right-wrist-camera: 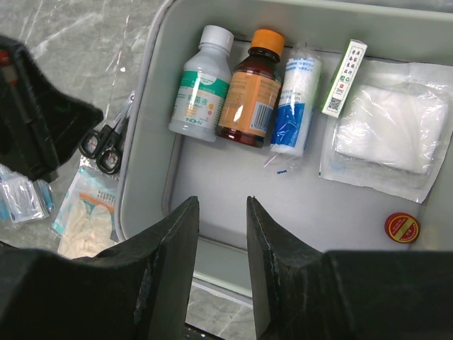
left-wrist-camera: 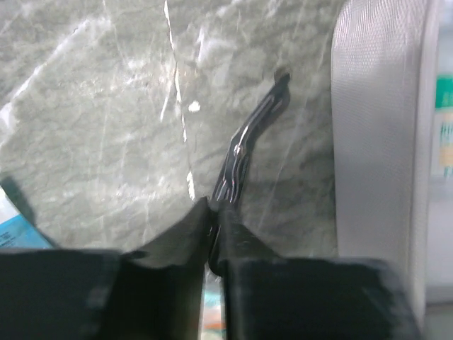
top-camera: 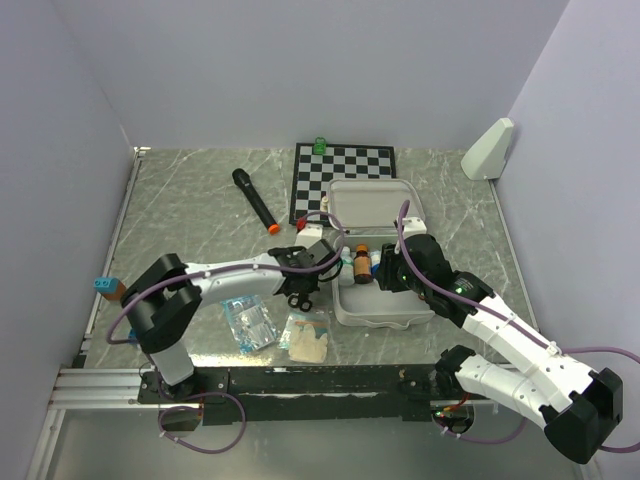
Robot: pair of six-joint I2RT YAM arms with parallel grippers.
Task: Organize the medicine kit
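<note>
The open grey kit box holds a white bottle, an amber bottle, a wrapped bandage roll, a small box, a gauze pack and a red tin. Black-handled scissors lie outside its left wall. My left gripper is low over them, fingertips nearly together, not gripping them. My right gripper hangs open over the box's interior, empty.
Plastic packets and a bag lie front-left. A lid, checkerboard and microphone are behind. Blue boxes are on the table at left.
</note>
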